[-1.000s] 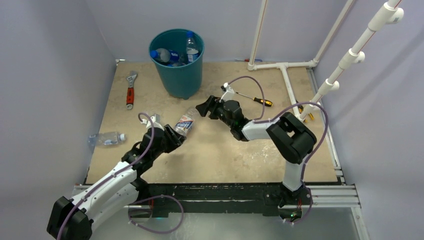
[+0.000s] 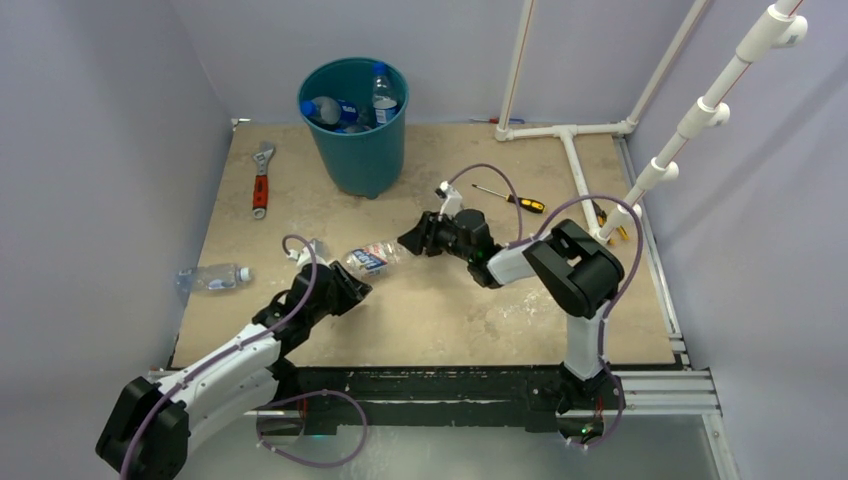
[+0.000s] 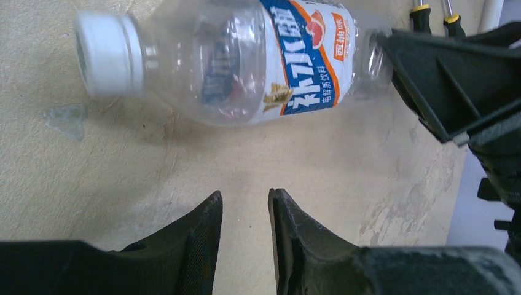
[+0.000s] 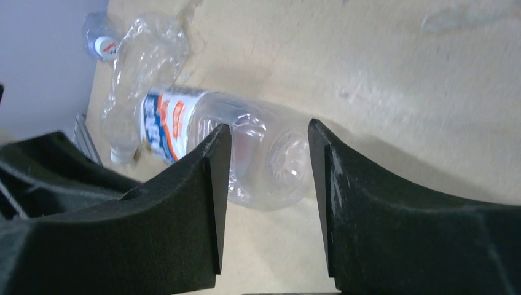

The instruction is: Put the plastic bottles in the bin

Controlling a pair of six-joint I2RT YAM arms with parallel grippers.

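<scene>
A clear bottle (image 2: 370, 258) with an orange and blue label lies between my grippers. My right gripper (image 2: 410, 240) is at its bottom end; in the right wrist view the fingertips (image 4: 218, 138) are over that end, which looks gripped. My left gripper (image 2: 355, 290) sits by the cap end; in the left wrist view its fingertips (image 3: 276, 200) are below the bottle, apart from it, and I cannot tell what is between them. Another bottle (image 2: 212, 279) lies at the left. The teal bin (image 2: 355, 160) at the back holds several bottles.
An adjustable wrench (image 2: 260, 190) lies left of the bin. A screwdriver (image 2: 525, 204) and white pipe frame (image 2: 580, 170) are on the right. The table's front middle (image 2: 450, 330) is clear.
My right gripper has moved right and toward the front, and the bottle has swung flatter, its bottom end toward the right. My left gripper has shifted slightly toward the front.
</scene>
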